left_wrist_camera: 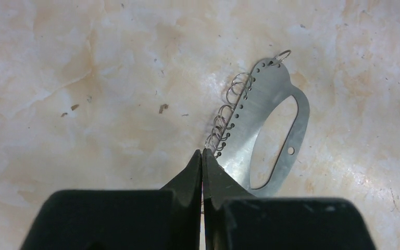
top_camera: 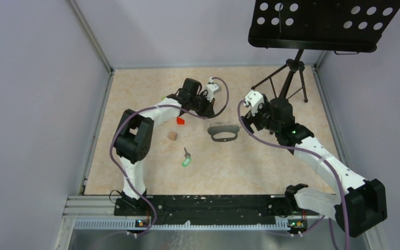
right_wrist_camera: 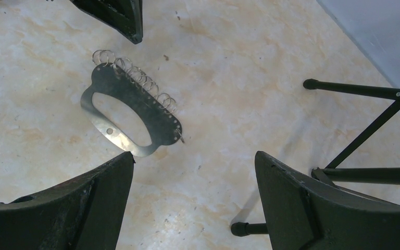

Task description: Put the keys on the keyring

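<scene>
The grey metal keyring plate lies mid-table, with a curved handle and a row of wire rings along its holed edge. My left gripper is shut, poised above the rings at one end; nothing clearly shows between its fingers. My right gripper is open and empty, over the table to the right of the plate. A key with a green head lies below and left of the plate in the top view.
A black stand has its tripod legs at the back right, near my right gripper. A red piece and a wooden cube lie left of the plate. The front middle of the table is mostly clear.
</scene>
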